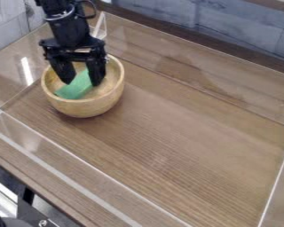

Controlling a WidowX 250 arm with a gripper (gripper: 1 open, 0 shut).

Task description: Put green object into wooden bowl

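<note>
The wooden bowl (90, 107) stands at the upper left of the table. Inside it lies the green object (74, 86), toward the bowl's left side. My black gripper (79, 71) reaches down over the bowl from the top left, its fingers spread apart around the upper end of the green object. The gripper looks open, and its parts hide some of the bowl's far rim.
Bare brown table (180, 142) stretches to the right and front of the bowl. A low blue-grey wall (245, 31) runs along the far right edge. Dark cables (20, 199) lie at the lower left corner.
</note>
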